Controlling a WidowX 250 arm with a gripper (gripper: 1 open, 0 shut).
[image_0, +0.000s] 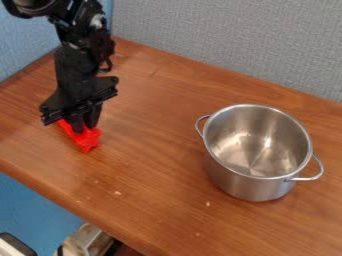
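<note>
My black gripper (80, 118) is down over a red block (84, 141) at the left of the wooden table, its fingers around the block's middle and covering much of it. Whether the fingers are closed on it is hard to tell. A steel pot (254, 183) with two side handles stands on the right part of the table, apart from the gripper and block.
The table (174, 80) is clear between the block and the pot and toward the back. Walls border the back and left. A blue surface lies below the table's front left edge, with some metal and black items there.
</note>
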